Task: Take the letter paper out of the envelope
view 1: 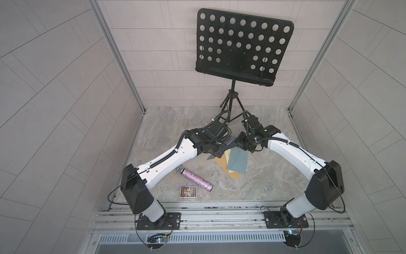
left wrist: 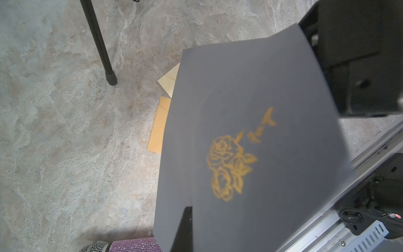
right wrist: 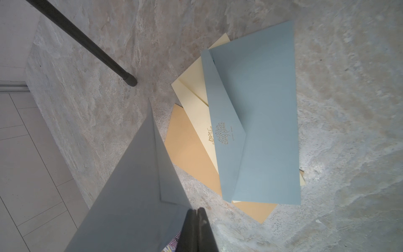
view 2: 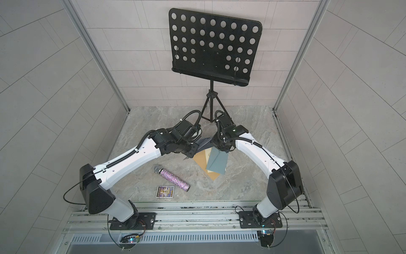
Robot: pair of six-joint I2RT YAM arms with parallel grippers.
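Observation:
A dark grey envelope [left wrist: 235, 100] with a gold rose print fills the middle of the left wrist view. My left gripper is shut on it; one finger [left wrist: 183, 231] shows over the sheet, and the other is hidden behind it. The grey envelope [right wrist: 130, 184] stands up at the left of the right wrist view, its edge reaching my right gripper. That gripper is shut with its fingers together; whether they pinch the edge cannot be told. No letter paper can be told apart from the envelope.
Below lie a light blue envelope [right wrist: 264, 113], a cream envelope [right wrist: 191, 94] and an orange one [right wrist: 184, 147], overlapping. A glittery pink microphone [view 1: 198, 180] and a small card [view 1: 188, 191] are at front left. The music stand's leg [right wrist: 90, 44] is close behind.

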